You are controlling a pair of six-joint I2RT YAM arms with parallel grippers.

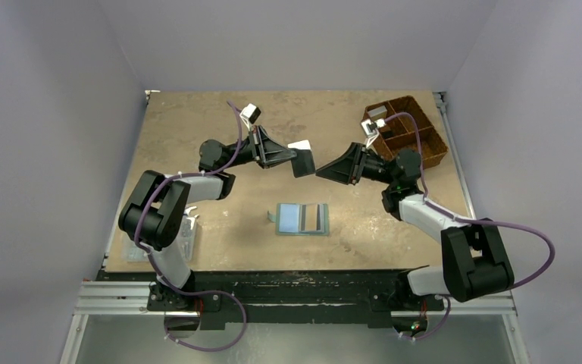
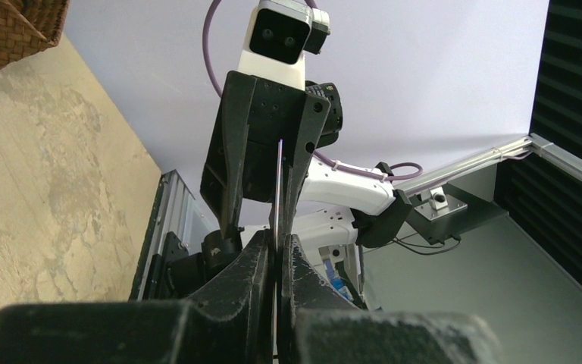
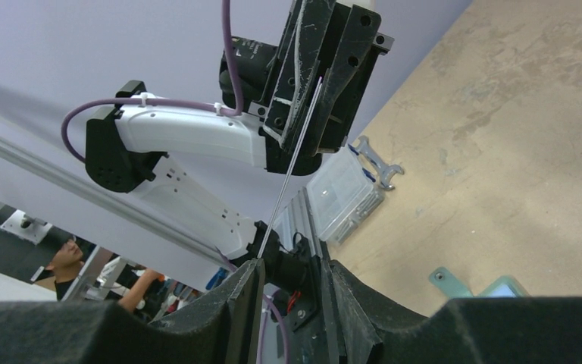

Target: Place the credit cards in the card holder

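Note:
A dark card (image 1: 303,164) stands out from my left gripper (image 1: 293,155), which is shut on it; its upper corner looks white in the top view. From the left wrist the card (image 2: 278,197) shows edge-on as a thin line. My right gripper (image 1: 320,174) faces the card's lower right edge, its fingers parted. In the right wrist view, the card (image 3: 293,159) runs down towards the left fingertip (image 3: 251,277); whether they touch is unclear. The open card holder (image 1: 301,231), pale green-edged with a light blue panel, lies below both grippers on the table.
A woven basket (image 1: 432,155) with compartments is at the back right, behind the right arm. At the front left, a clear plastic box (image 1: 186,236) sits partly under the left arm. Bare tabletop surrounds the card holder.

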